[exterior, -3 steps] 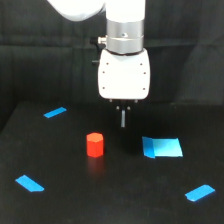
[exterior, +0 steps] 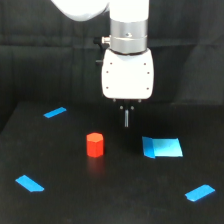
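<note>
A small red block (exterior: 95,145) sits on the dark table, left of centre. My gripper (exterior: 126,118) hangs from the white hand (exterior: 128,76), pointing down, to the right of the block and apart from it. Its fingers show as one narrow strip with no visible gap, so it appears shut. Nothing shows between them. A light blue flat piece or low box (exterior: 166,147) lies to the right of the gripper; whether it has depth is hard to make out.
Blue tape strips mark the black table: back left (exterior: 55,112), front left (exterior: 29,184) and front right (exterior: 200,193). A dark curtain (exterior: 45,60) hangs behind. The table's front middle is clear.
My arm and gripper have shifted slightly to the right. The red block and the blue piece have stayed where they were.
</note>
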